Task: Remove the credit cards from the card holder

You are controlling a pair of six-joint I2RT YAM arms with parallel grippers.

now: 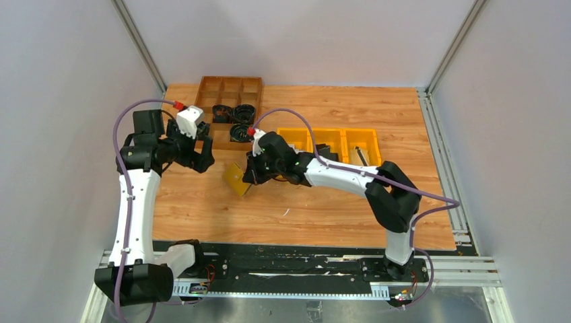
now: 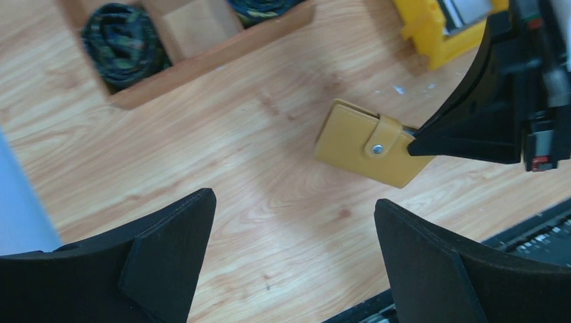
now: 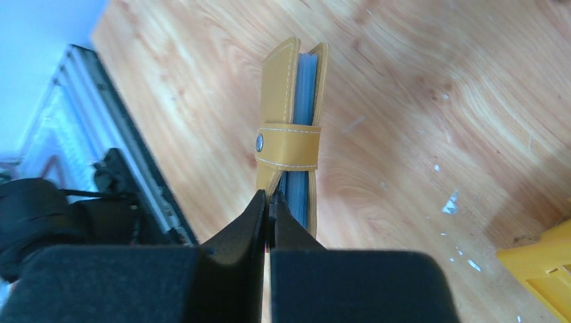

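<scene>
The tan card holder (image 3: 277, 94), its snap strap fastened, is raised and turned edge-on in the right wrist view. My right gripper is shut on its cover near the open edge, below the strap. Between the covers a bluish stack of sleeves or cards (image 3: 304, 87) shows as an edge; single cards cannot be made out. In the left wrist view the holder (image 2: 363, 145) hangs tilted from the right fingertips. My left gripper stands open and empty, to the left of the holder in the top view.
A wooden compartment tray (image 1: 210, 84) with rolled dark items stands at the back left. Yellow bins (image 1: 345, 145) sit behind the right arm, holding several items. The front and right of the wooden table (image 1: 323, 222) are mostly clear.
</scene>
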